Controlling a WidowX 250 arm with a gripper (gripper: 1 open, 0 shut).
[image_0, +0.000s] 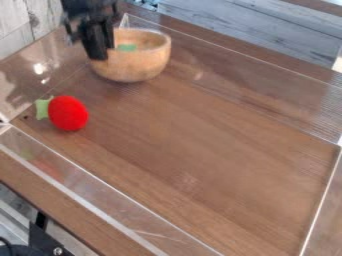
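Observation:
A wooden bowl (131, 64) stands at the upper left of the table, with a small green object (126, 47) showing inside it. My gripper (96, 48), dark and motion-blurred, is at the bowl's upper left; what is between its fingers is hard to make out. A red tomato-like object (70, 114) with a green top lies in front of the bowl to the lower left.
The wooden tabletop (214, 160) is clear across the middle and right. Pale wall panels run along the back and left. A clear edge strip borders the table's front left.

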